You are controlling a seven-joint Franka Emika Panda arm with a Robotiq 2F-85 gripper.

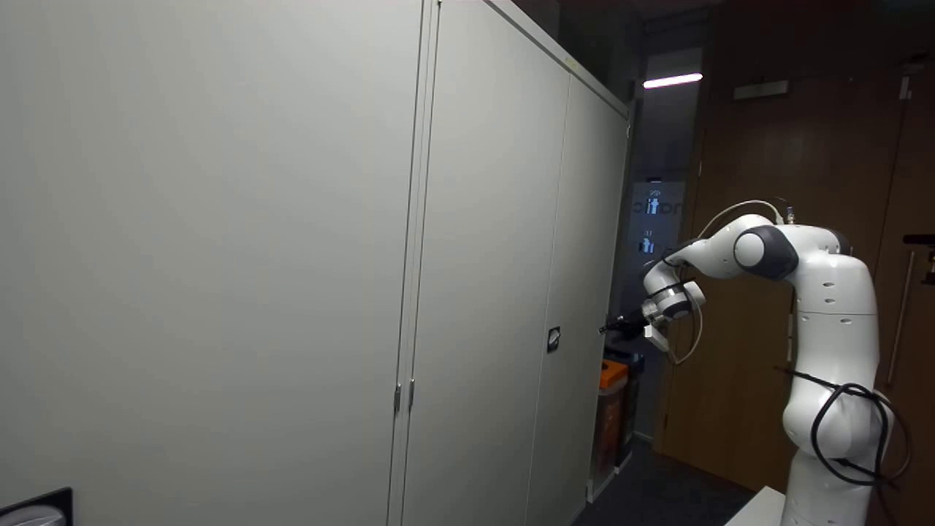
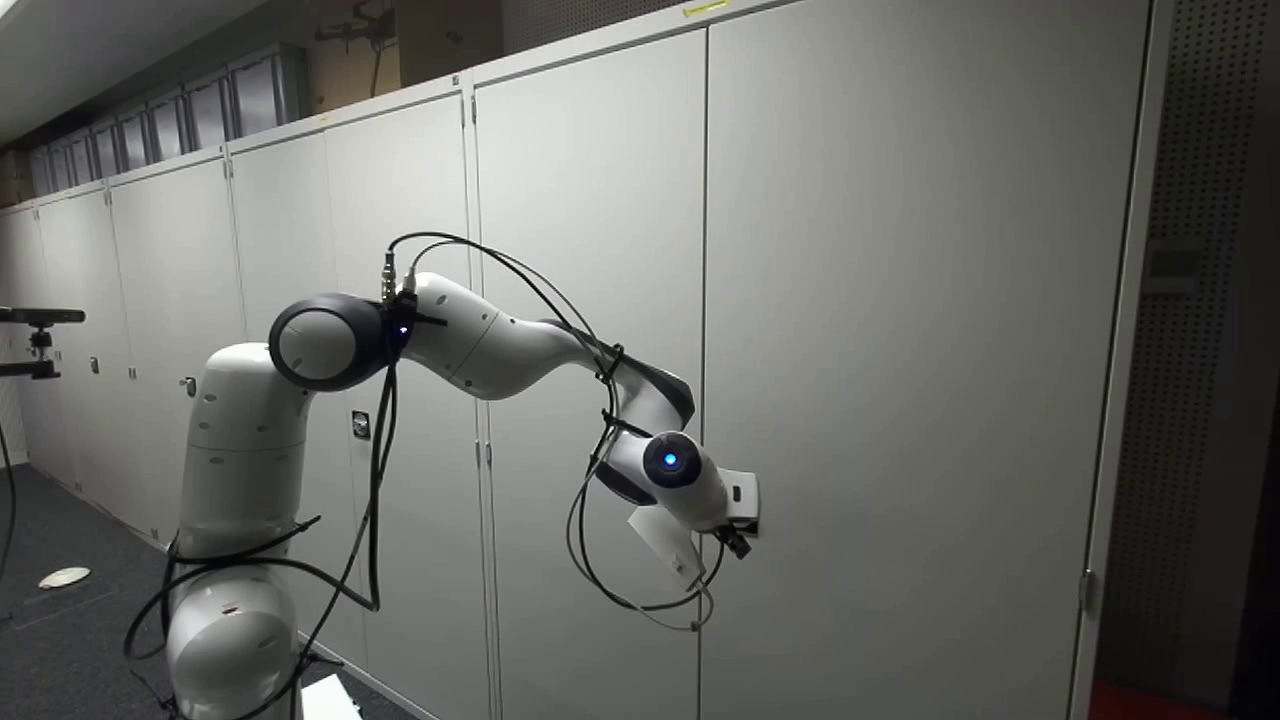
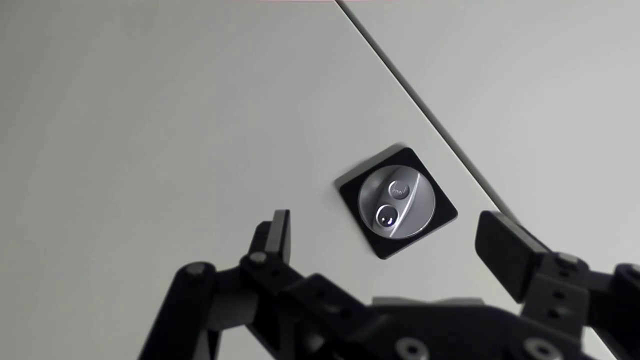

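Observation:
A round silver turn knob with a keyhole and a small button sits in a square black plate on a pale grey cabinet door. In exterior view 1 the same knob shows on the door's front, left of the arm. My gripper is open, one finger on either side of the plate in the wrist view, with nothing between them. From exterior view 1, the gripper stands apart from the door. Exterior view 2 hides the knob behind my wrist, and the fingers barely show there.
The door seam runs close beside the knob plate. Bins, one with an orange lid, stand past the cabinet's end. Cables hang in loops from the arm. The cabinet front around the knob is flat and clear.

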